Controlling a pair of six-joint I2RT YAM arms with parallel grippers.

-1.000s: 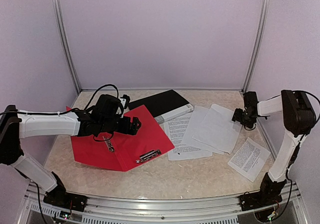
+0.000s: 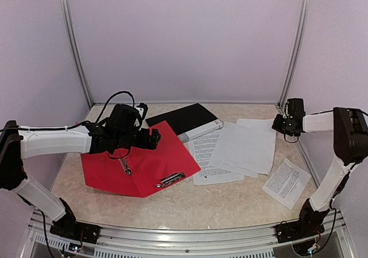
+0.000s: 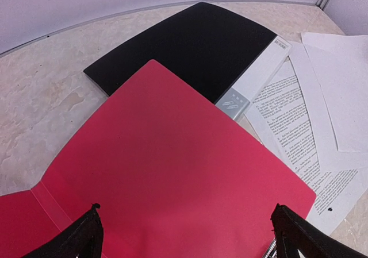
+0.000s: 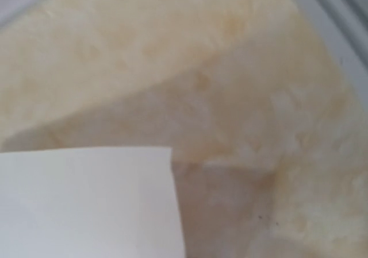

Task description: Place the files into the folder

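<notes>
An open red folder (image 2: 161, 143) with metal clips lies at the left of the table, under my left gripper (image 2: 150, 138), whose fingers stand open in the left wrist view. Right of the folder, white sheets, some printed (image 2: 204, 160) and some blank (image 2: 250, 149), overlap each other. A separate printed sheet (image 2: 287, 183) lies at the front right. My right gripper (image 2: 278, 123) is shut at the back right, by the blank top sheet's corner; whether that corner is between its fingertips is unclear. The right wrist view shows a sheet's corner (image 4: 86, 195) above bare table, fingers out of sight.
A black binder (image 2: 181, 117) with a pale spine lies behind the folder, partly under it. Bare table (image 2: 230, 206) runs along the front edge. Walls and metal rails border the back and sides.
My right gripper has moved slightly up in the top view and toward the back. The top blank sheet's far corner has shifted the same way. The left arm is nearly still.
</notes>
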